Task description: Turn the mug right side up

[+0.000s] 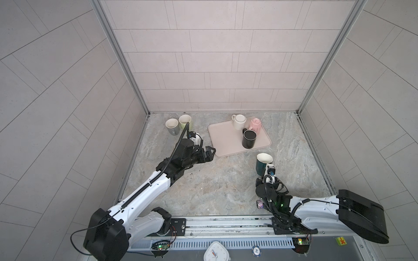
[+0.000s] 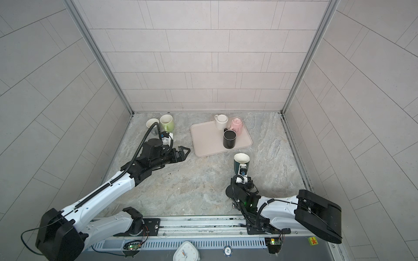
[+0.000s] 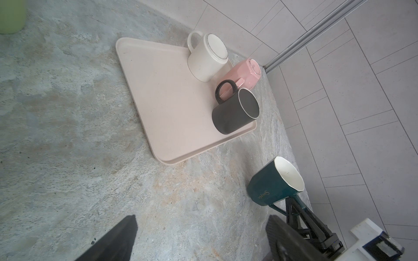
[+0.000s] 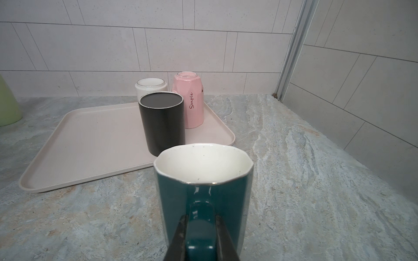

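The teal mug [image 4: 235,200] is upright, its white mouth facing up, and its handle [image 4: 200,213] points toward my right arm. My right gripper is shut on that handle, with one dark finger on each side. From the left wrist view, the same mug [image 3: 270,184] appears beyond the tray's near right corner; whether its base rests on the counter I cannot tell. My left gripper hangs open over bare counter left of it, nothing between its fingers.
A pink tray [image 1: 222,137] behind the teal mug holds a black mug [image 1: 249,140], a white mug [image 1: 239,121] and a pink mug [image 1: 255,125]. Grey [image 1: 172,126] and green [image 1: 186,120] mugs stand back left. A glittery object [image 1: 260,204] lies partly under my right arm. Centre front is clear.
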